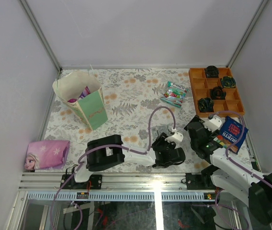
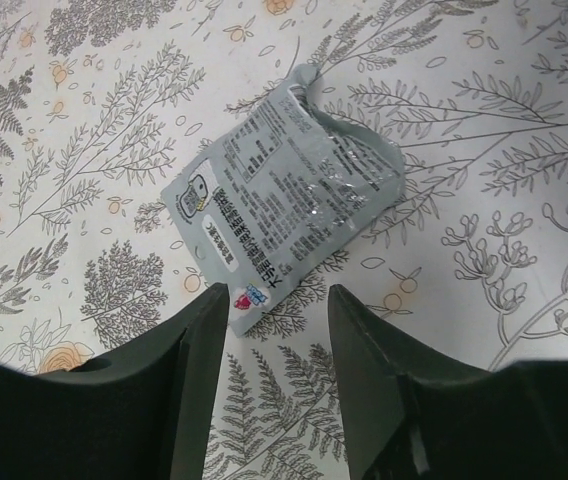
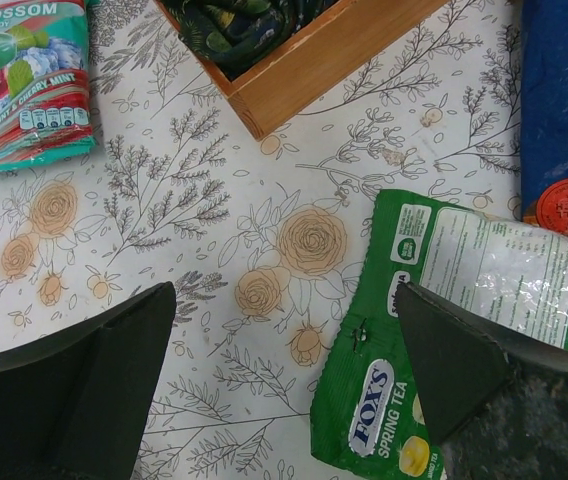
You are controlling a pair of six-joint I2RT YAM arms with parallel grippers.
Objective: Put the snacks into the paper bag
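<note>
In the left wrist view a flat grey snack packet (image 2: 279,185) lies on the patterned cloth, just beyond my left gripper. Its fingers are apart with nothing between them. My right gripper is open; a green Fox's packet (image 3: 364,400) lies partly behind its right finger. A blue packet (image 1: 233,132) lies at the right edge of the table. Farther back, a teal and red candy packet (image 1: 174,94) rests near the tray. The paper bag (image 1: 94,112) stands open at the left with purple wrapping showing inside.
A wooden compartment tray (image 1: 217,108) with dark rolled items stands at the back right. At the front left lies a pink folded cloth or pouch (image 1: 50,154). Between bag and candy packet the table is clear.
</note>
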